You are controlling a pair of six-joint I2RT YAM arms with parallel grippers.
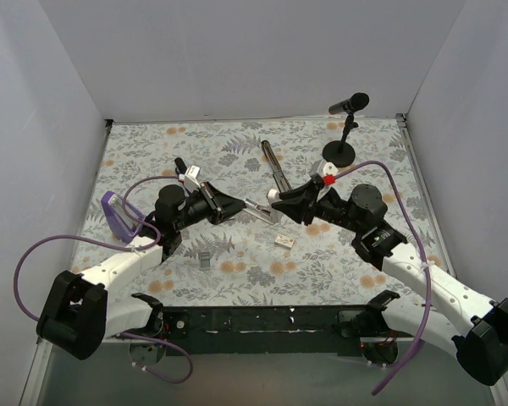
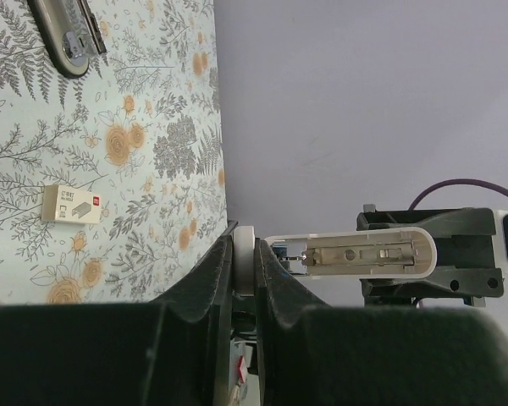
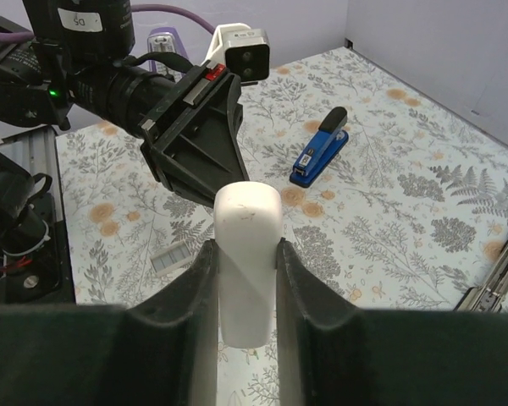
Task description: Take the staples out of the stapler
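My left gripper is shut on a white stapler piece, whose open channel faces up in the left wrist view. My right gripper is close beside it, with a white rounded piece between its fingers; whether it is closed on this is unclear. An open metal stapler lies on the patterned table behind the grippers. A small staple box lies in front of them.
A blue stapler and a purple stapler are at the left. A strip of staples lies front left. A black stand is at back right.
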